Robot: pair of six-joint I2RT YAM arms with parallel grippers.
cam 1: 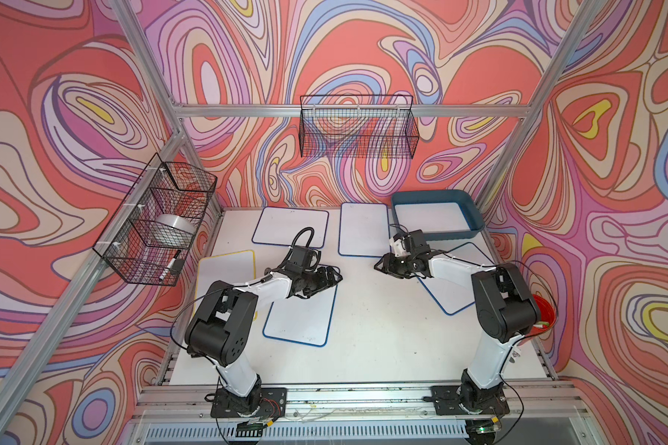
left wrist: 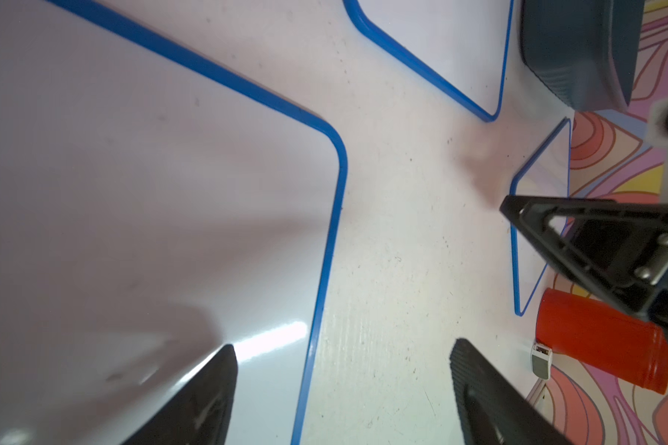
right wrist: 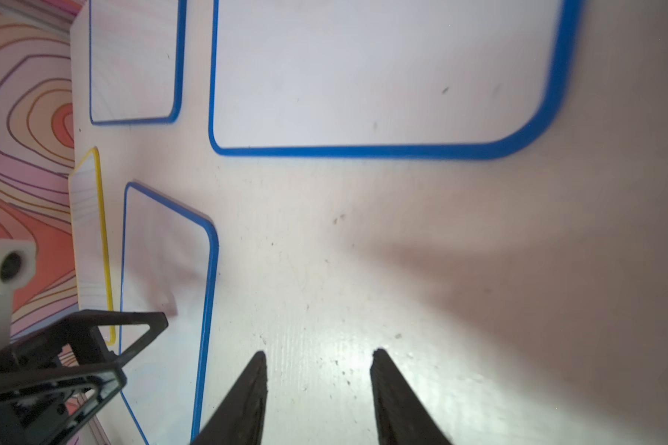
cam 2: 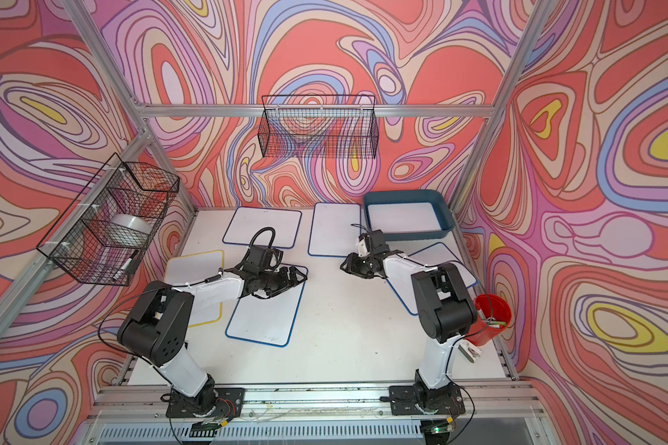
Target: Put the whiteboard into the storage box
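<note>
Several white whiteboards lie flat on the table. A blue-edged one (cam 1: pixel 300 317) is at the front left, and my left gripper (cam 1: pixel 332 277) hovers over its far right corner. In the left wrist view, my left gripper is open across this board's right edge, empty between its fingers. A yellow-edged board (cam 2: pixel 194 268) lies further left, partly behind the left arm. The teal storage box (cam 2: pixel 406 195) stands at the back right with a white board (cam 2: pixel 402 217) inside. Over bare table near the middle, my right gripper is open and empty.
Two blue-edged boards (cam 1: pixel 291 227) lie along the back. Another board (cam 1: pixel 452 285) is under the right arm. A red bucket (cam 2: pixel 491 319) stands at the right edge. The front middle of the table is clear.
</note>
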